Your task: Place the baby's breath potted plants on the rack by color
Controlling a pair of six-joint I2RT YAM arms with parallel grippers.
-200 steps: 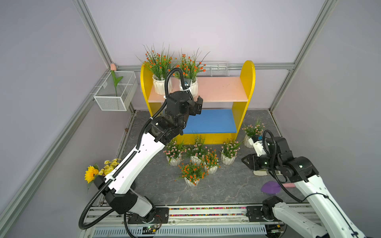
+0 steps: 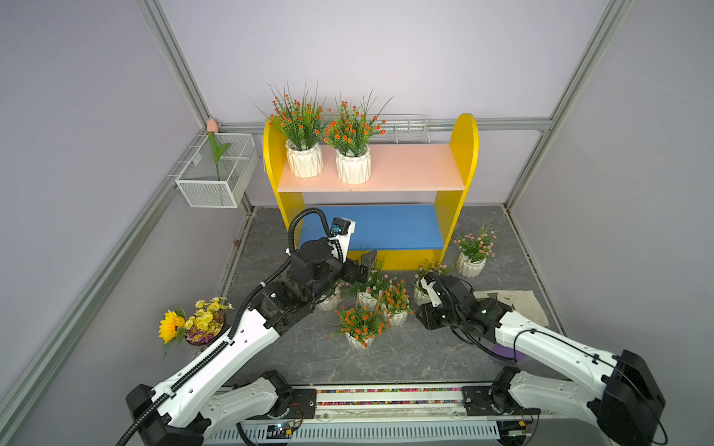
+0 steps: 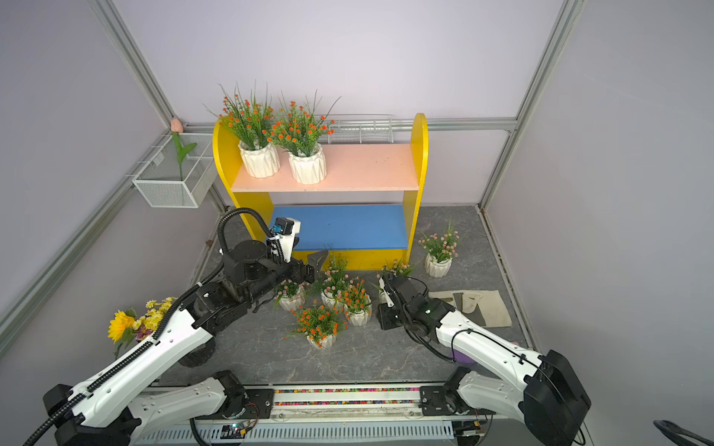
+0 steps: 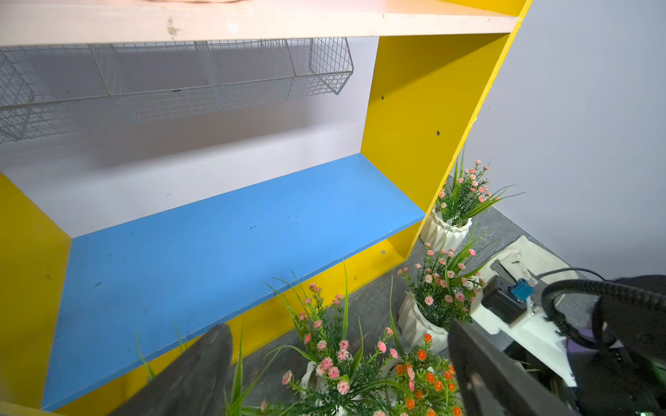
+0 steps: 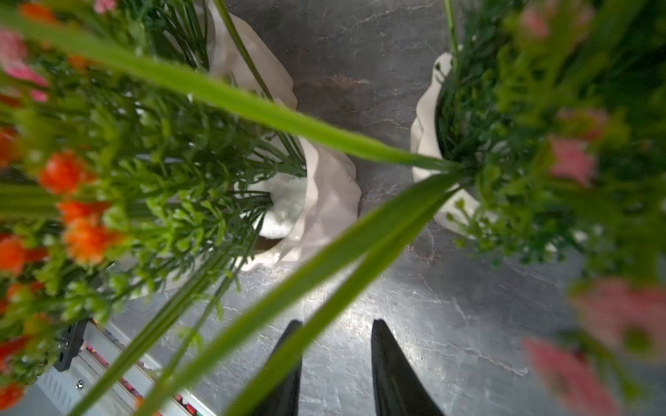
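Two orange-flowered white pots (image 2: 304, 161) (image 2: 353, 168) stand on the left of the rack's pink upper shelf (image 2: 416, 167). The blue lower shelf (image 4: 229, 235) is bare. Below the rack's front are pink plants (image 3: 333, 286) (image 3: 291, 297) and two orange ones (image 3: 357, 301) (image 3: 318, 325). Farther right stands another pink plant (image 2: 472, 249). My left gripper (image 2: 364, 266) is open in front of the lower shelf, above the pink plants, its fingers (image 4: 197, 364) wide apart. My right gripper is part open and empty, beside a pink plant (image 5: 569, 163) and an orange one's pot (image 5: 333, 194); a leaf crosses one finger.
A beige cloth (image 2: 524, 303) and a partly hidden purple object (image 3: 462, 358) lie by the right arm. Yellow flowers (image 2: 204, 319) stand at the left, and a wire basket (image 2: 215, 194) hangs on the left wall. The table's front middle is clear.
My left arm has come down from upper-shelf height to the lower shelf's front. The right arm has swung left, from open table to among the pots, now covering part of a pink plant.
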